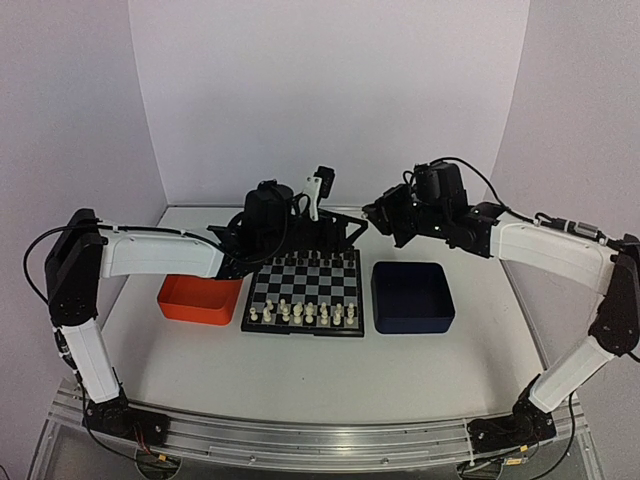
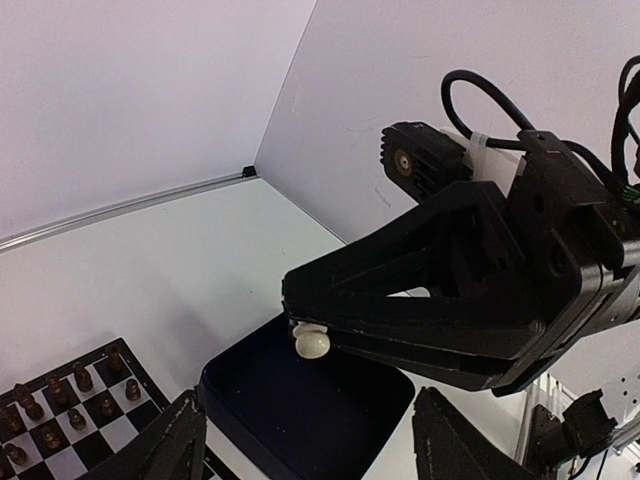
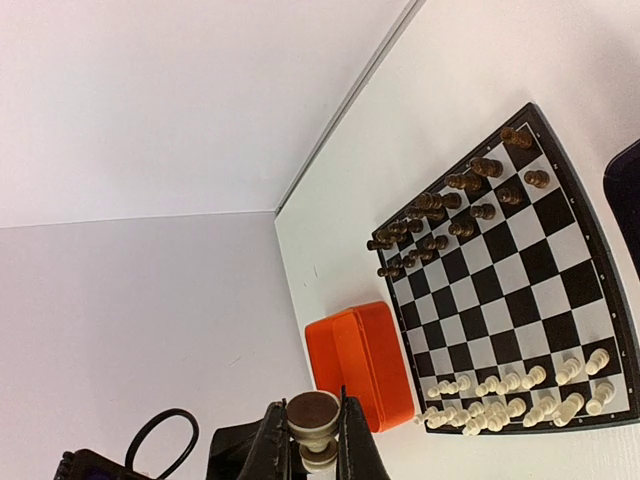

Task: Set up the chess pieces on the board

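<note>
A white chess piece (image 3: 313,422) with a brown base is pinched in my right gripper, base towards the camera. Its rounded head (image 2: 312,345) pokes out of that gripper's tips in the left wrist view. My left gripper is open, its fingers spread wide, facing the piece but apart from it. Both grippers meet above the far right of the chessboard (image 3: 505,290). Dark pieces (image 3: 462,181) stand along the board's far side and white pieces (image 1: 309,313) along its near side, with a gap among the white ones. The middle squares are bare.
An orange box (image 1: 200,300) stands left of the board. The navy box (image 1: 412,298) on the right looks empty. Open table lies in front of the board, and the left arm covers part of the dark rows from above.
</note>
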